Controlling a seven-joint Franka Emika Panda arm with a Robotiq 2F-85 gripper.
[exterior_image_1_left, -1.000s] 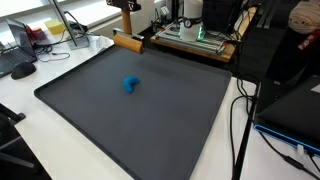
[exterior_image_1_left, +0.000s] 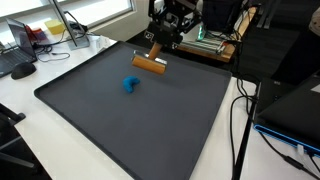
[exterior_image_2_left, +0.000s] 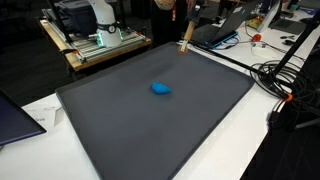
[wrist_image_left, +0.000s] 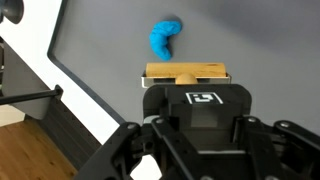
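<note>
A T-shaped wooden tool, with a long light-brown head (exterior_image_1_left: 149, 63) and a handle (exterior_image_1_left: 155, 50), hangs head down from my gripper, which is shut on the handle. In the second exterior view the wooden tool (exterior_image_2_left: 185, 40) appears at the far edge of the grey board. Whether its head touches the surface, I cannot tell. A curved blue piece (wrist_image_left: 163, 38) lies on the board, a short way from the head and apart from it. It also shows in the first exterior view as a small blue arc (exterior_image_1_left: 131, 84).
The dark grey board (exterior_image_2_left: 150, 120) is otherwise bare, with wide free room. Cables (exterior_image_1_left: 236, 115) run beside it. A laptop (exterior_image_1_left: 22, 45) stands past its far left corner, and a wooden-edged tray (exterior_image_2_left: 108, 45) with items lies beyond another edge.
In the first exterior view the held wooden tool has moved right and downward, and its head has come nearer the blue piece's row. The blue piece has stayed in place.
</note>
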